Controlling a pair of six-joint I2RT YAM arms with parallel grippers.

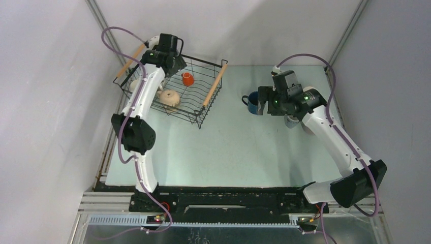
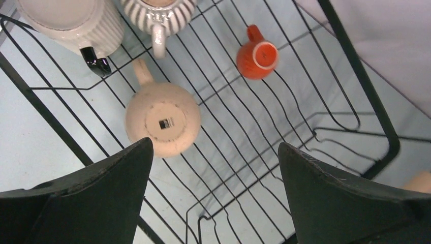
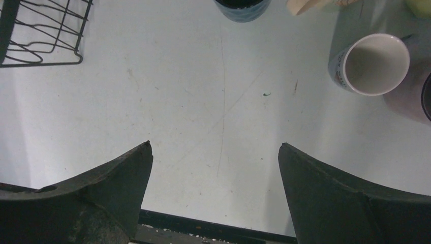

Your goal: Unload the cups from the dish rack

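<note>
Over the back of the wire dish rack (image 1: pixel 215 90), my left gripper (image 1: pixel 178 66) hangs open and empty. A small orange cup (image 2: pixel 258 59) lies on its wires, apart from my fingers (image 2: pixel 122 173). Nearer the rack's front edge, a beige cup (image 2: pixel 163 118) sits upside down. A striped cup (image 2: pixel 161 19) and a large white cup (image 2: pixel 76 25) are partly cut off at the left wrist view's top. Out on the table, my right gripper (image 1: pixel 262 100) is open beside a dark blue mug (image 1: pixel 252 103), with nothing between its fingers.
Under and beside the right arm stand a white patterned cup (image 3: pixel 377 65) and a pinkish cup (image 3: pixel 414 94). The rack's wooden handles (image 1: pixel 215 85) rise at its sides. The table's middle and front (image 1: pixel 228 152) are clear.
</note>
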